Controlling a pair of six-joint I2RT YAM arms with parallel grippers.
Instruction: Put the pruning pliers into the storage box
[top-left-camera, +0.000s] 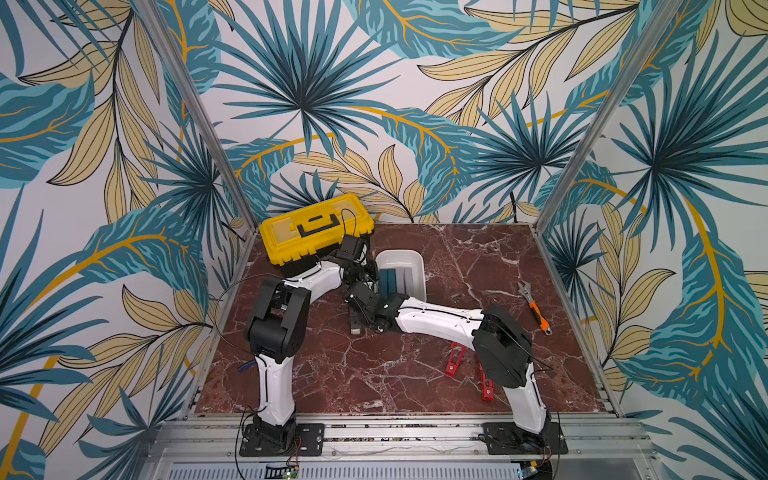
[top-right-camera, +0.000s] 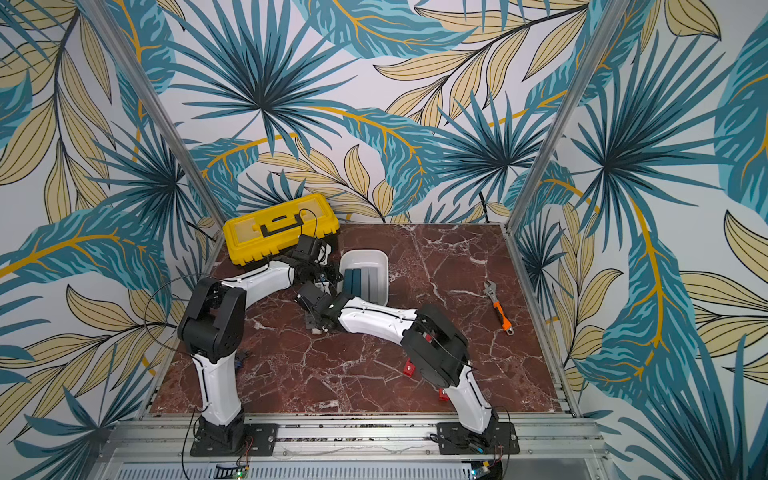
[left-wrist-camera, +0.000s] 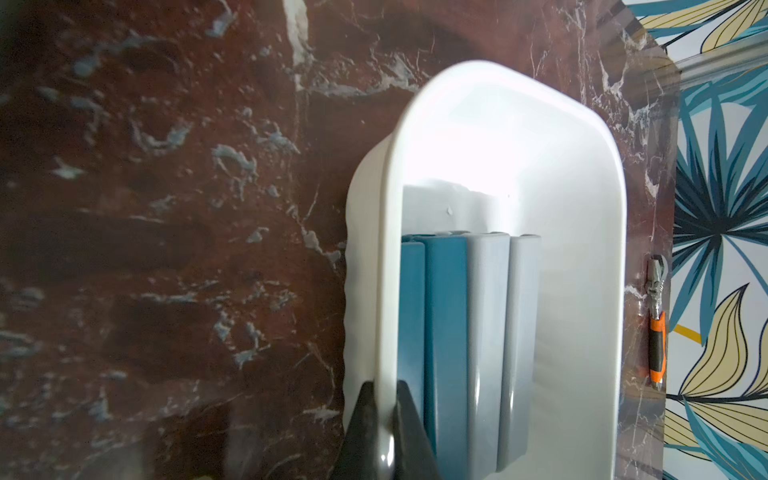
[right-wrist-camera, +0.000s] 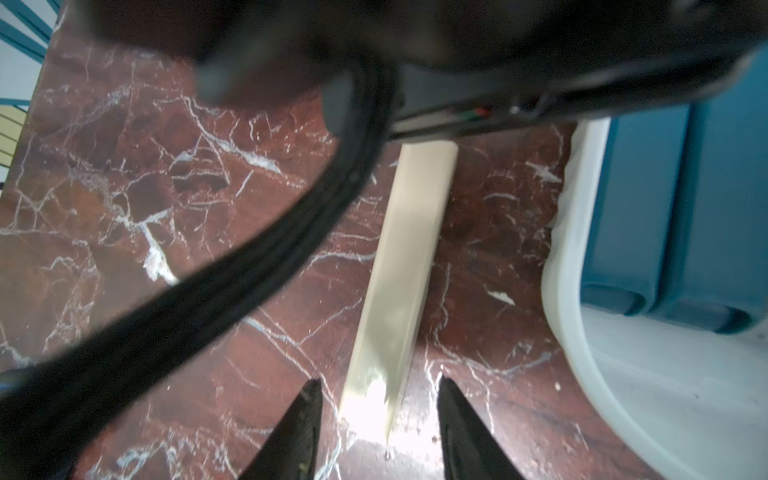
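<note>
In the left wrist view, my left gripper is shut on the near rim of a white box (left-wrist-camera: 496, 88), one finger on each side of the wall. My right gripper stands part open over the near end of a pale flat bar (right-wrist-camera: 400, 280) on the table, left of that box; the bar is not gripped. A yellow toolbox (top-left-camera: 316, 232) with a closed lid stands at the back left. No pruning pliers can be made out for certain; a small blue item (top-left-camera: 246, 365) shows partly behind the left arm.
Teal and grey blocks (left-wrist-camera: 445, 336) fill part of the white box. Two red clamps (top-left-camera: 454, 358) lie under the right arm. An orange-handled wrench (top-left-camera: 534, 308) lies at the right. Both wrists are close together; the back right of the table is clear.
</note>
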